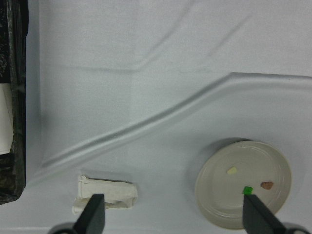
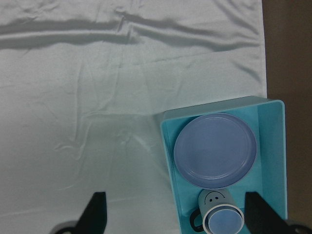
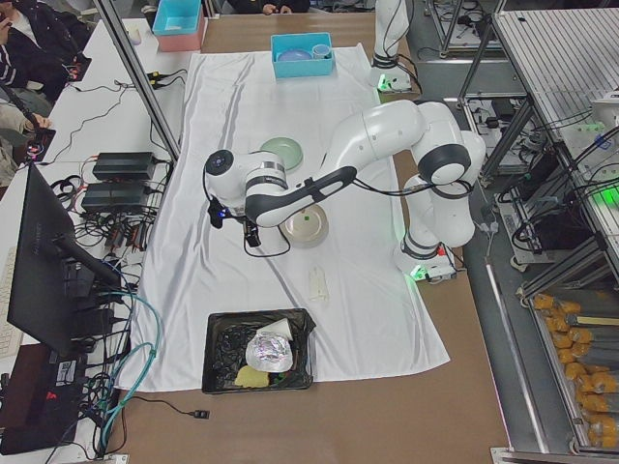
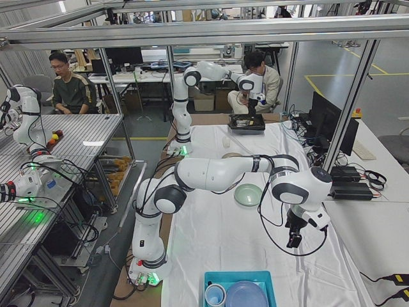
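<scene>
My left gripper hangs open over the white cloth point(image 1: 122, 58). In the left wrist view a beige plate point(image 1: 234, 195) with small yellow, green and brown pieces lies right, a pale flattened wrapper point(image 1: 105, 192) lies below, and a black-lined bin point(image 1: 18, 122) edges the left side. My right gripper is open above the cloth beside a blue tray point(image 2: 272, 156) holding a blue plate point(image 2: 214, 150) and a smiley mug point(image 2: 214, 197).
A green plate point(image 3: 281, 149) lies mid-table. The bin at the near end holds a foil item point(image 3: 271, 356) and a yellow item point(image 3: 251, 377). Monitors and cables line one side; much of the cloth is clear.
</scene>
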